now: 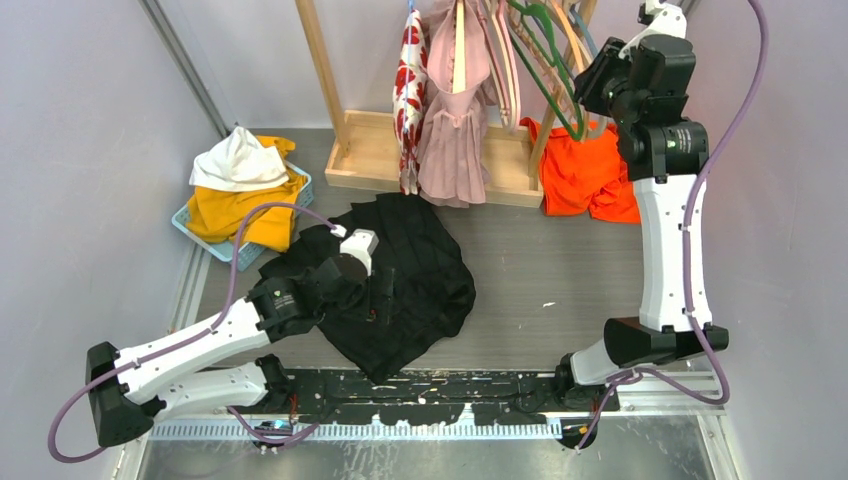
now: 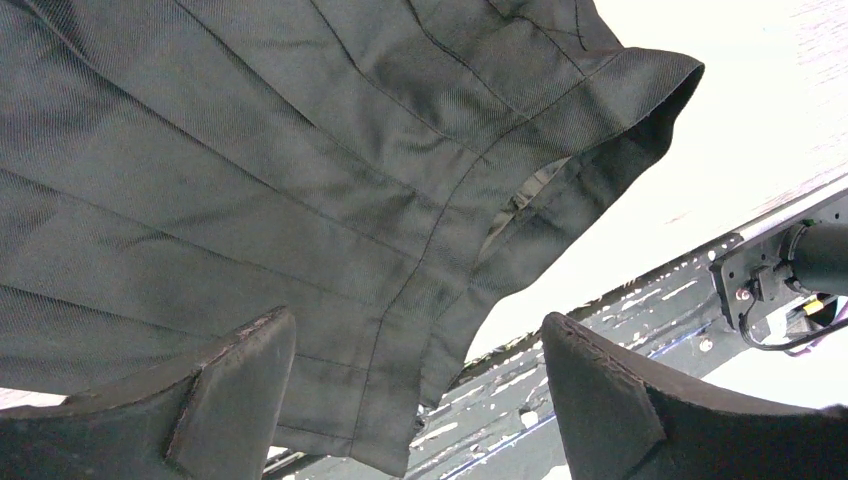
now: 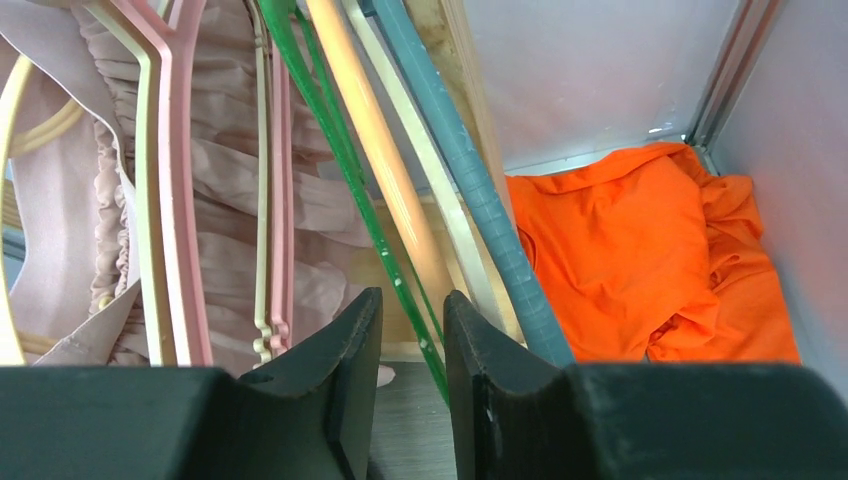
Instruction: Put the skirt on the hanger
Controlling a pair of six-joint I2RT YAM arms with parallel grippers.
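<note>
Spread on the floor is the black pleated skirt (image 1: pixel 425 270), its waistband side (image 2: pixel 490 160) near my left gripper. That gripper is open above the skirt, the cloth below its spread fingers and not gripped. Up at the rack, my right gripper is partly open beside the row of hangers. A green hanger (image 3: pixel 362 190) slants down through the gap between its fingertips, close to the right finger (image 3: pixel 462 325). From above, the green hanger (image 1: pixel 540 70) slants toward the right gripper (image 1: pixel 590 90); whether the fingers touch it cannot be told.
Several other hangers crowd the rail, including an orange one (image 3: pixel 385 150) and a blue one (image 3: pixel 480 190). A pink dress (image 1: pixel 455 150) hangs left of them. Orange cloth (image 1: pixel 590 180) lies behind on the right; a blue basket (image 1: pixel 236 252) with clothes stands left.
</note>
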